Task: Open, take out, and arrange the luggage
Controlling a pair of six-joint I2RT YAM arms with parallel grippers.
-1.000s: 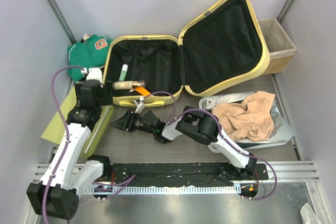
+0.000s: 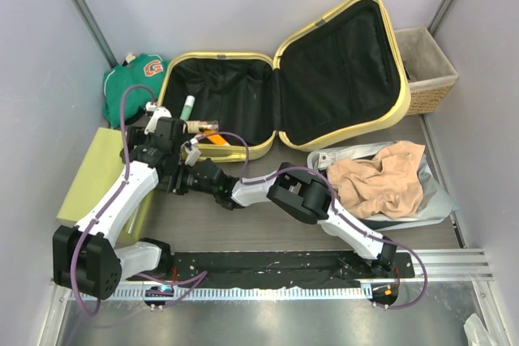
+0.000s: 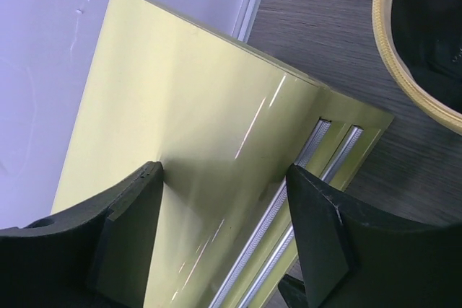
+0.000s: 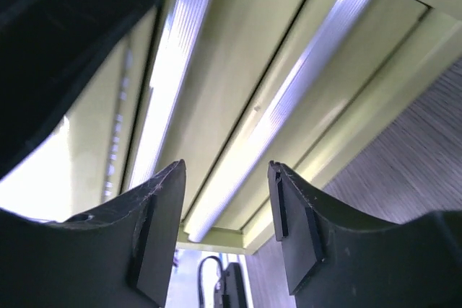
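Observation:
The yellow suitcase lies open at the back, its black-lined base [image 2: 235, 87] on the left and its raised lid [image 2: 345, 66] on the right. In the base are a green-and-white tube [image 2: 187, 108], a beige cylinder [image 2: 197, 126] and an orange item [image 2: 216, 138], partly hidden by a cable. My left gripper is open above a pale yellow cabinet [image 3: 188, 91], its fingers apart. Low against that cabinet's grooved side [image 4: 281, 99], my right gripper is also open, nothing visibly held. In the top view, the arms hide both sets of fingertips.
A green bag [image 2: 134, 87] sits at the back left corner. On the right are a grey bin [image 2: 442, 200] holding tan cloth [image 2: 379, 180] and, behind it, a wicker basket [image 2: 426, 66]. Bare floor [image 2: 219, 228] shows in front of the suitcase.
My right gripper has moved left to the cabinet's side. The left arm has swung to the right, its wrist shifting toward the suitcase. The suitcase has slid slightly left with its contents.

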